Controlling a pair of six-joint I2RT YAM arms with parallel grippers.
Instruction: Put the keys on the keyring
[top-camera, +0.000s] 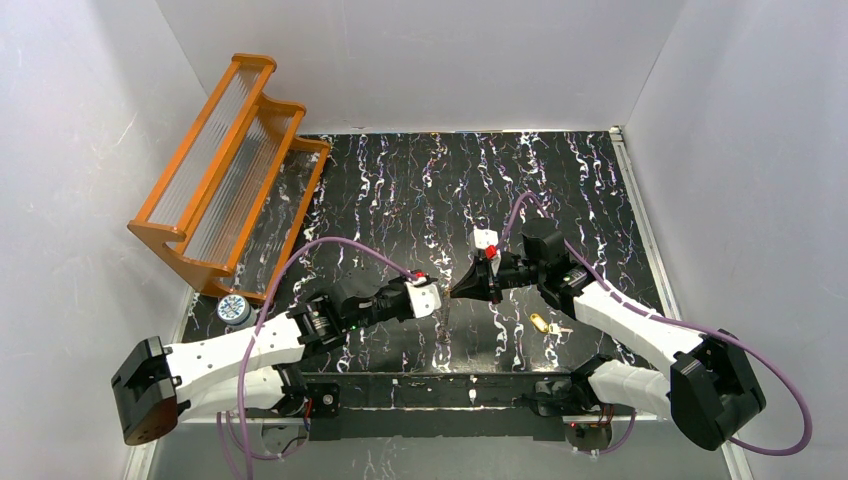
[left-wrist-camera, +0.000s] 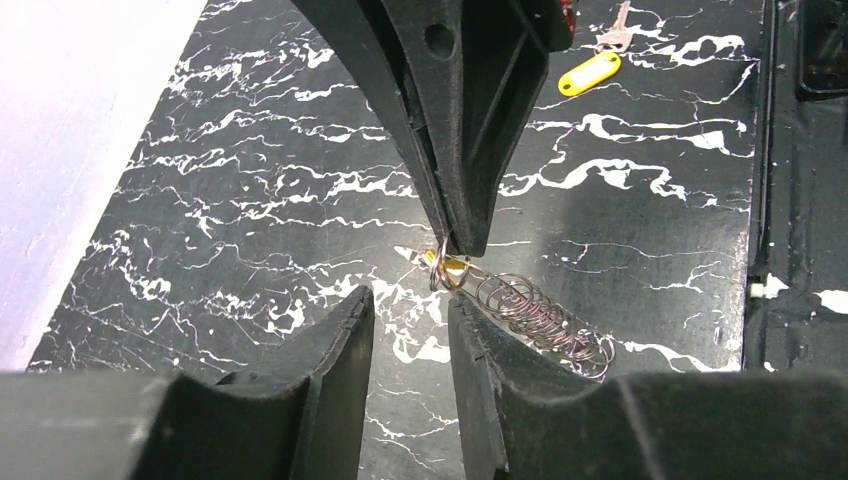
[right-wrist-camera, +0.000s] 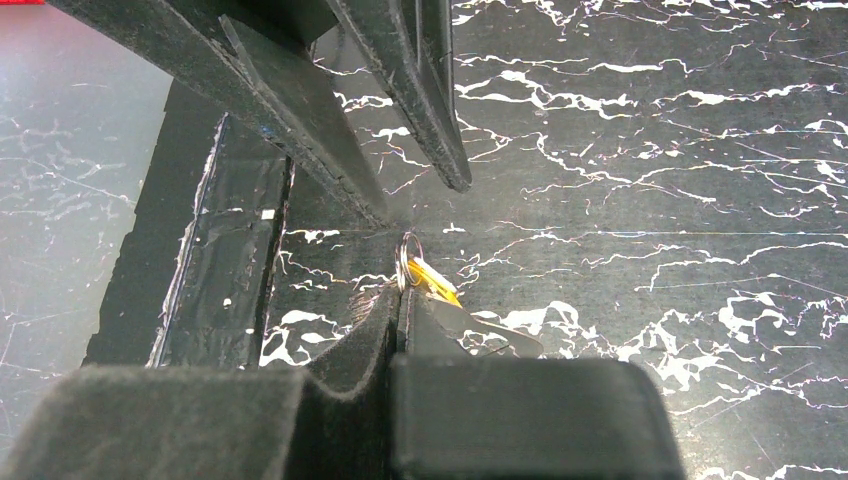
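Observation:
My right gripper is shut on a small metal keyring (left-wrist-camera: 447, 270), pinched at the fingertips. From the ring hangs a springy metal coil (left-wrist-camera: 545, 322). In the right wrist view a yellow tag (right-wrist-camera: 436, 284) and a flat metal key (right-wrist-camera: 490, 329) show just beyond the fingertips; whether they are threaded on the ring I cannot tell. Facing it, my left gripper stands open, its fingertips close to the ring and nothing between them. Apart from these, another key (left-wrist-camera: 615, 38) with a yellow tag (left-wrist-camera: 590, 73) lies on the black marbled table.
An orange wooden rack (top-camera: 225, 175) with clear shelves stands at the left, with a round tin (top-camera: 234, 309) by its front end. The back half of the table is bare but for the rack. Walls enclose the sides and back.

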